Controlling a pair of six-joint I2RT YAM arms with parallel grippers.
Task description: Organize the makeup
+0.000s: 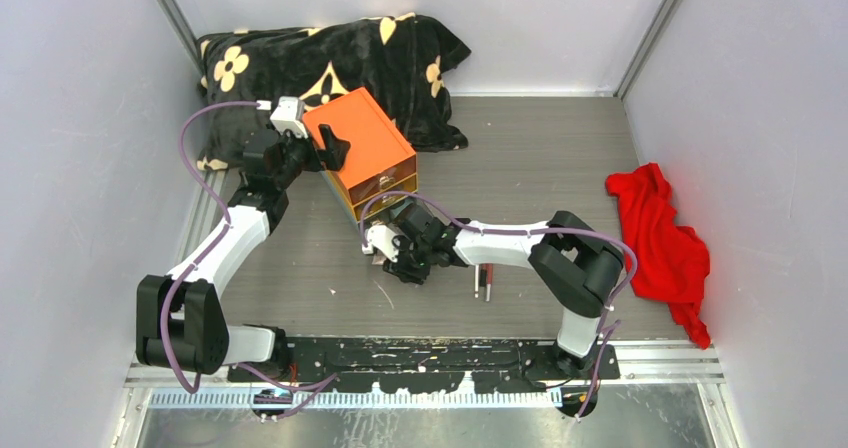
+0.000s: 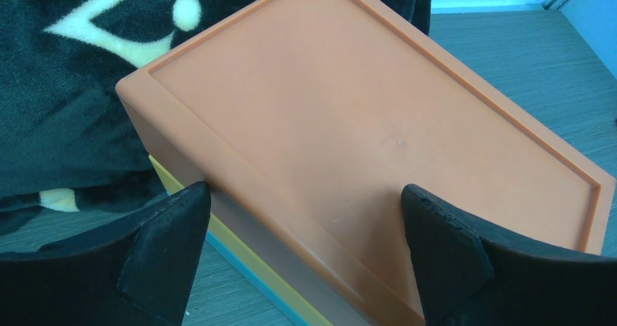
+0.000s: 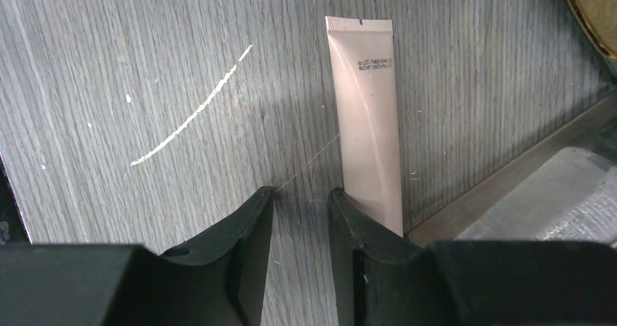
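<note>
An orange-topped drawer organizer (image 1: 360, 128) stands at the back left, with my left gripper (image 1: 328, 148) at its top left edge, fingers on either side of that edge in the left wrist view; whether they grip it is unclear. My right gripper is open, low over the table beside a pale pink tube (image 3: 364, 115), its right fingertip at the tube's left side, nothing clearly between the fingers. A clear-fronted piece (image 3: 538, 195) lies right of the tube. Several slim makeup items (image 1: 484, 282) lie right of centre, partly under the right arm in the top view.
A black patterned blanket (image 1: 250, 68) lies behind the organizer. A red cloth (image 1: 655, 238) lies at the right edge. The table's back right (image 1: 540, 148) is clear.
</note>
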